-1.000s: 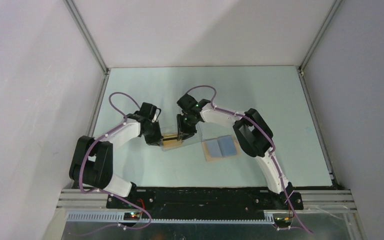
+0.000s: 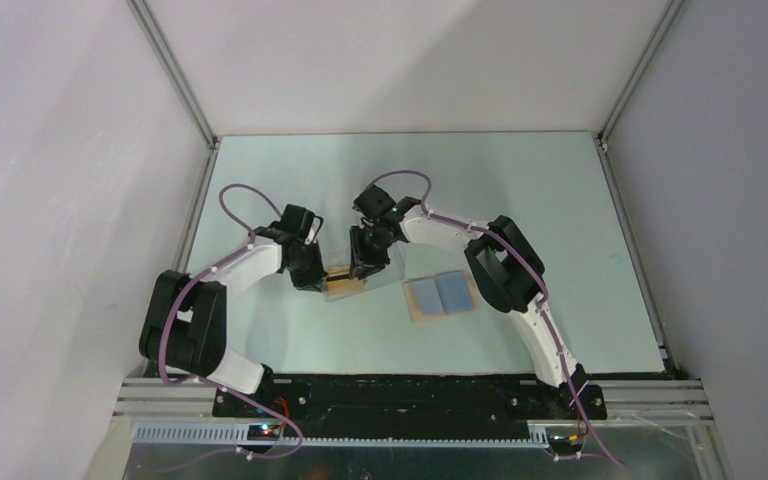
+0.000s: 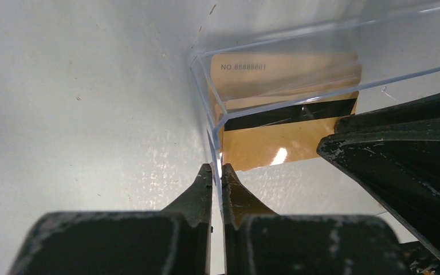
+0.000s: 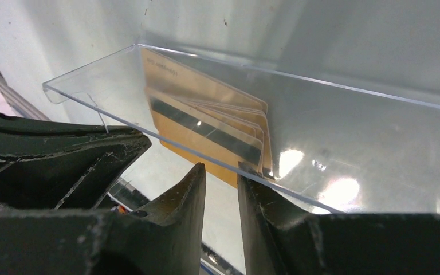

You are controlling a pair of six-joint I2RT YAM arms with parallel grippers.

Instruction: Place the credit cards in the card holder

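A clear card holder (image 3: 412, 34) lies on the table between the two grippers, with several gold cards (image 3: 286, 137) inside, one with a black stripe and number. My left gripper is at the holder's end wall, its fingertips close together with the wall between them. My right gripper is over the holder's long side, its fingertips a little apart at the near rim beside the cards. In the left wrist view its black fingers (image 3: 395, 149) reach in from the right, over the cards' right end.
Just right of the holder, gold cards and blue cards (image 2: 450, 292) lie on the table. The back of the table (image 2: 500, 160) and the front middle are clear. Side walls enclose the workspace.
My right gripper has shifted very slightly in the top view. The left arm, the holder and the cards look unchanged.
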